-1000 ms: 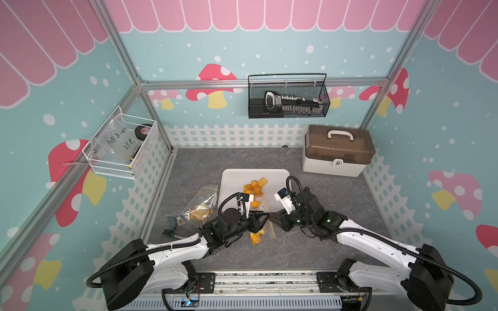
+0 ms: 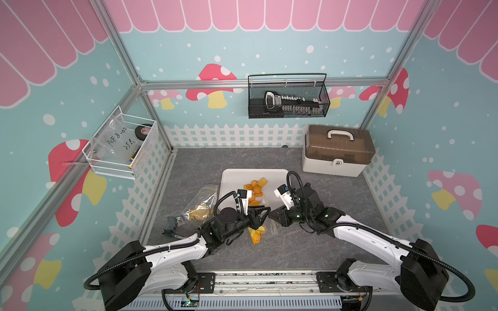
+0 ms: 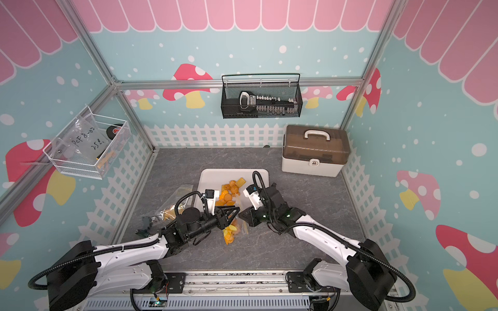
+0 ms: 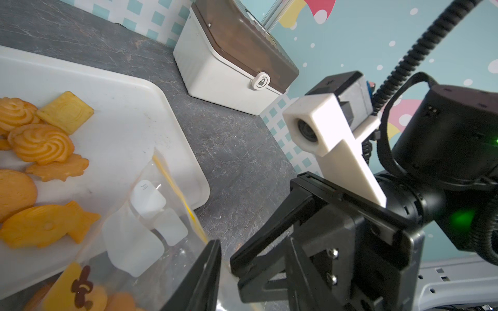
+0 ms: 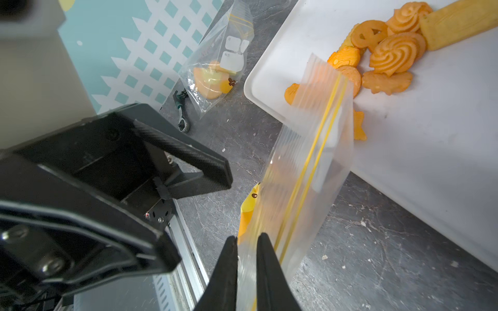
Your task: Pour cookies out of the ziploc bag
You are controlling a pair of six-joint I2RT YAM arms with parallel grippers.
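A clear ziploc bag (image 5: 311,165) with yellow seal lines stands between my grippers, its mouth toward the right one. Cookies inside the bag show at the lower left of the left wrist view. My left gripper stands open beside the bag's edge, its two fingers well apart. Facing it closely is my right gripper, its fingertips parted by a narrow gap; the bag's edge runs at that gap, but whether it passes between or behind the fingers is unclear. Loose cookies (image 5: 394,51) lie on the white tray (image 4: 135,103) just behind the bag.
Another clear bag of cookies (image 2: 199,210) lies left of the tray, near a dark tool (image 2: 171,228). At the back right sits a brown-lidded box (image 2: 338,150). Bare grey tabletop (image 2: 337,189) extends right of the tray. The two grippers' tips are very close together.
My left gripper has drawn back slightly left and its fingers have spread. The right gripper moved a little toward the left one. The bag's seal lines are less visible from above.
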